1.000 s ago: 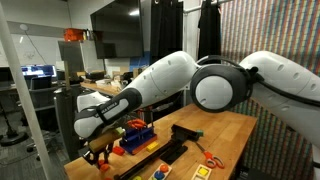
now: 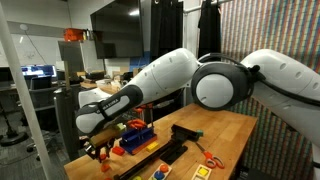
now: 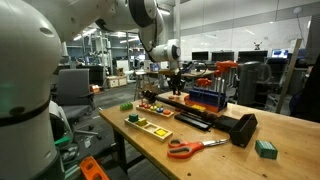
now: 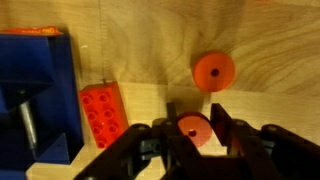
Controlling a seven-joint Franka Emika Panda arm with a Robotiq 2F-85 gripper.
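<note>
Two round red-orange pieces, each with a dark centre hole, show in the wrist view. One disc [image 4: 214, 71] lies on the wooden table just beyond my gripper. Between the fingers sits the other disc [image 4: 195, 129], with a finger on each side of it. The fingers stand apart; whether they touch this disc is unclear. A red studded brick [image 4: 103, 114] lies to the left of them. In exterior view 1, my gripper [image 2: 102, 153] points down at the near left part of the table.
A blue bin [image 4: 62, 95] stands left of the red brick. Along the table lie a black tool [image 2: 172, 152], red-handled scissors [image 2: 210, 159] and a wooden tray of coloured pieces [image 3: 150, 127]. The wood right of the discs is mostly clear.
In exterior view 1 my gripper has shifted slightly to the right, towards the red pieces on the table. The other objects look unmoved.
</note>
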